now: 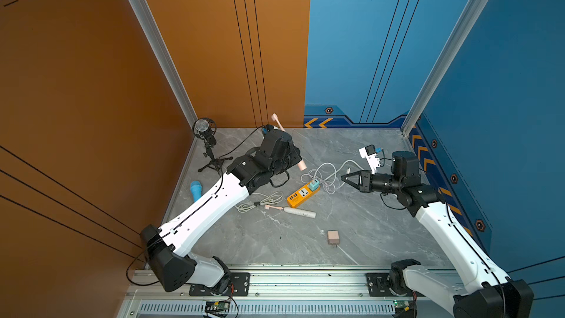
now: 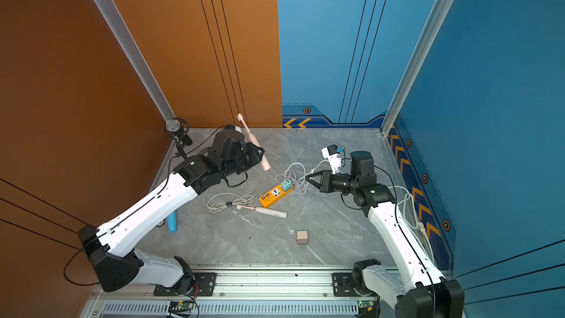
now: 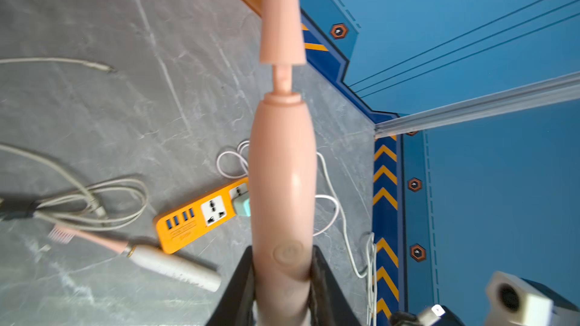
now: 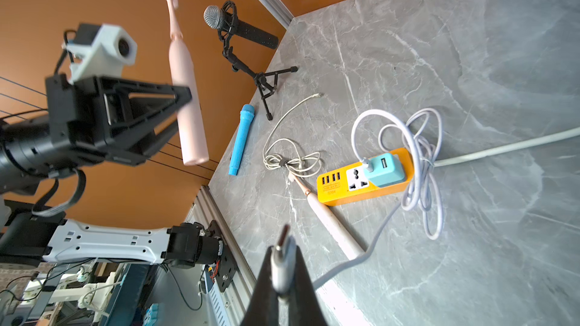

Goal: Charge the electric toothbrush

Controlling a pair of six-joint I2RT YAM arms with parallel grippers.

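Note:
A pink electric toothbrush (image 3: 282,187) stands upright in my left gripper, which is shut on its handle and raised over the back-left of the table. My right gripper, right of the power strip, is shut with a white cable end (image 4: 282,265) between its tips. The orange power strip (image 1: 297,198) lies mid-table with a mint adapter (image 4: 386,169) in it and white cable loops beside it. A white toothbrush with pink head (image 1: 300,212) lies before the strip.
A microphone on a tripod (image 1: 205,126) stands back left, with a blue microphone (image 1: 196,191) nearby. A coiled cable (image 2: 229,200) lies left of the strip, and a small beige block (image 1: 333,237) at the front. The back middle is fairly clear.

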